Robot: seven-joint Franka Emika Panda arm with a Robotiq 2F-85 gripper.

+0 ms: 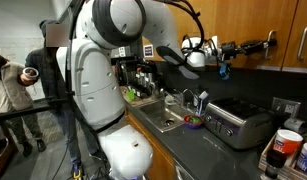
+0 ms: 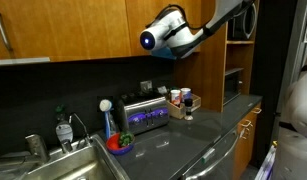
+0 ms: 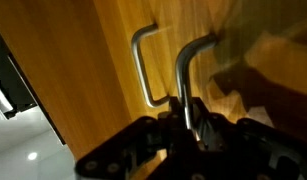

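Note:
A metal bar handle on the wooden cabinet door runs down between the fingers of my gripper, which is shut on it in the wrist view. From exterior view 1, the gripper reaches the upper cabinet at the right end of the outstretched arm. The fingers are small and dark there, so their contact is clearer in the wrist view. In exterior view 2 the arm's white joint stands before the cabinet, and the fingertips cannot be made out.
A second bar handle sits close beside the held one. Below the arm, a toaster and a box of cups stand on the dark counter. The sink lies further along. Open counter shows in front of the toaster.

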